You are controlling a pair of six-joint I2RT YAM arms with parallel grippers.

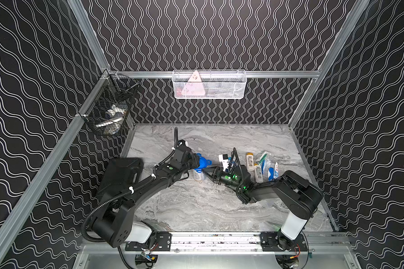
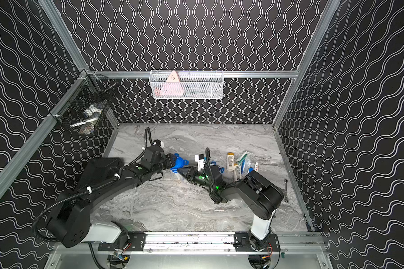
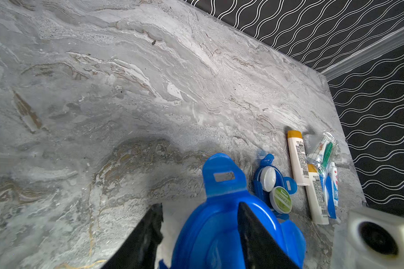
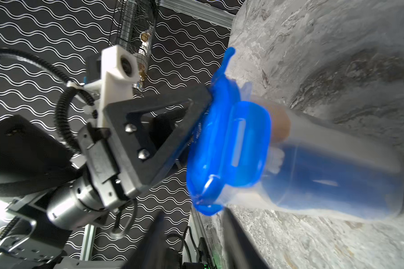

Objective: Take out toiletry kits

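A translucent container (image 4: 332,165) with blue contents stands upright at the table's middle. Its blue lid (image 1: 203,162) sits on top, with side flaps sticking outward. My left gripper is right at the lid, fingers apart over it; in the right wrist view its black finger (image 4: 166,130) meets the lid's top. Beside the container, my right gripper is open with nothing between its blurred fingers. To the right lie two yellow-capped bottles (image 3: 298,157), a clear packet with a green item (image 3: 326,152), a toothpaste tube (image 3: 334,179) and a blue comb (image 3: 330,199).
A second blue piece with round jars (image 3: 280,199) lies between container and bottles. A white mesh basket (image 1: 224,89) hangs on the back wall, a black wire basket (image 1: 98,116) at left. A black case (image 1: 119,177) rests at the left; the front table is clear.
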